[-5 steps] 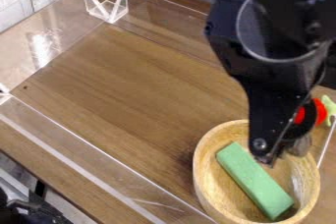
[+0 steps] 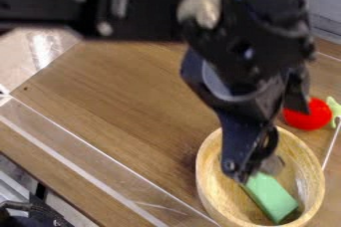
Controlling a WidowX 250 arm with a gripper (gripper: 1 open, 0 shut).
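The large black gripper [image 2: 253,146] fills the top and centre of the camera view, its fingers reaching down over a pale wooden bowl [image 2: 213,197] at the lower right. It stands open. In the bowl lies a green bar [image 2: 273,199], its upper end partly hidden behind the fingertip. Whether the fingers touch the bar cannot be told.
A red round object [image 2: 308,116] with a pale green piece beside it lies behind the bowl at the right. The wooden board [image 2: 107,102] on the left is bare, bordered by clear plastic edges.
The gripper has come lower toward the bowl, its fingertip now over the upper end of the green bar, covering more of it. The bowl and bar appear unmoved.
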